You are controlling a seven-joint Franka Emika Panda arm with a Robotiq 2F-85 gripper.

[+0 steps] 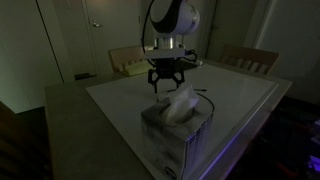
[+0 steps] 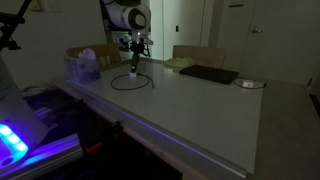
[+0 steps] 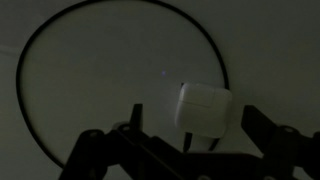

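Note:
A small white block, like a charger [image 3: 203, 108], lies on the pale table inside the right edge of a black cable loop [image 3: 22, 88]. In the wrist view my gripper stands open, one dark finger to each side of the block and nothing gripped. From the second exterior view, the gripper [image 2: 138, 48] hangs above the block [image 2: 133, 73] and the cable [image 2: 113, 87] on the tabletop. The gripper [image 1: 167, 83] points downward in the first exterior view, where the tissue box hides what lies beneath it.
A box with white tissue or plastic [image 1: 182, 106] stands close to the arm at the table's end. On the table [image 2: 200, 120] are a dark flat pad [image 2: 209, 74] and a yellowish cloth [image 2: 180, 63]. Chairs [image 1: 248, 59] line the far side. Much of the tabletop is bare.

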